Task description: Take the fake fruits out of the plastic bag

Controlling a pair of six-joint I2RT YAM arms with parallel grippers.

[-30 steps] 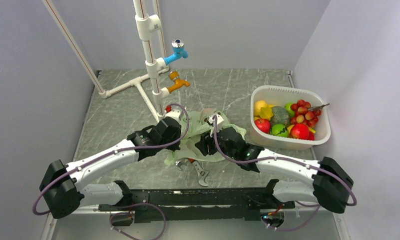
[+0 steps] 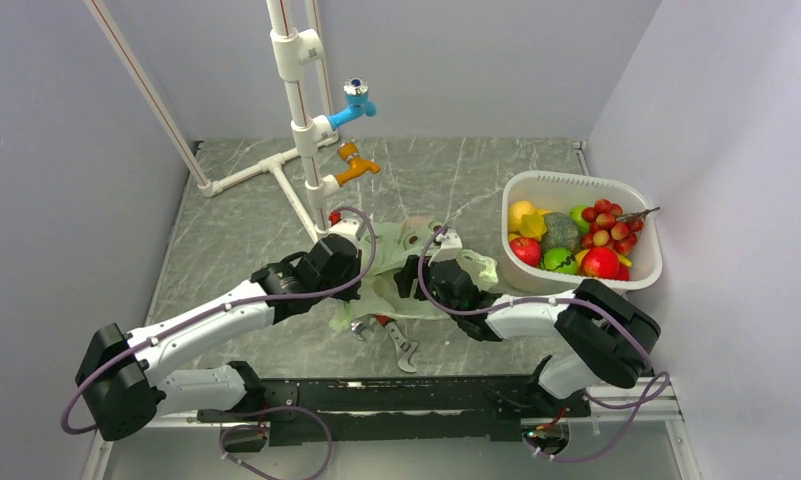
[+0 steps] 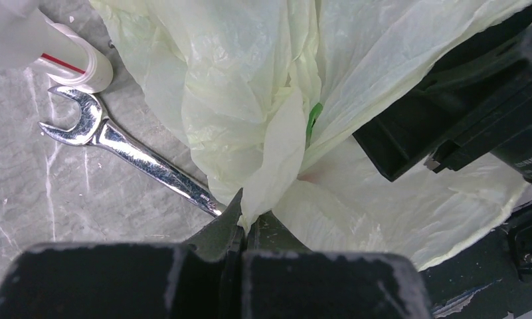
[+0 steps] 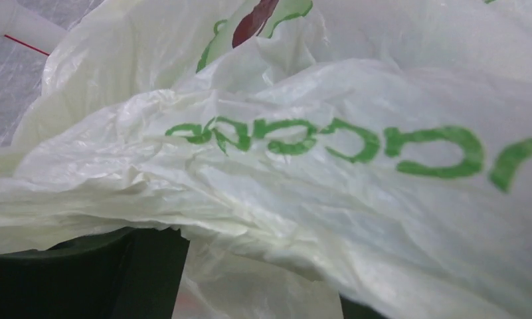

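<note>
A pale green, translucent plastic bag point(image 2: 381, 295) lies crumpled at the middle of the table, its mouth partly spread. My left gripper is shut on a thin fold of the bag's rim at its near left side. My right gripper point(image 2: 408, 284) reaches into the bag's mouth from the right. In the right wrist view its dark fingers point(image 4: 84, 279) stand apart, partly covered by the bag's printed film. A faint pinkish patch shows through the film there. No fruit can be made out clearly in the bag.
A white basket point(image 2: 581, 287) of fake fruits stands on the right. A chrome wrench point(image 3: 143, 159) and an adjustable wrench point(image 2: 403, 347) lie in front of the bag. White pipes point(image 2: 298, 110) with a blue tap point(image 2: 356, 107) and an orange tap point(image 2: 356, 168) rise behind it.
The right forearm and elbow have swung left and away from the front edge, with the right gripper staying at the bag's mouth. The bag's right side has shifted slightly. The left arm has hardly moved.
</note>
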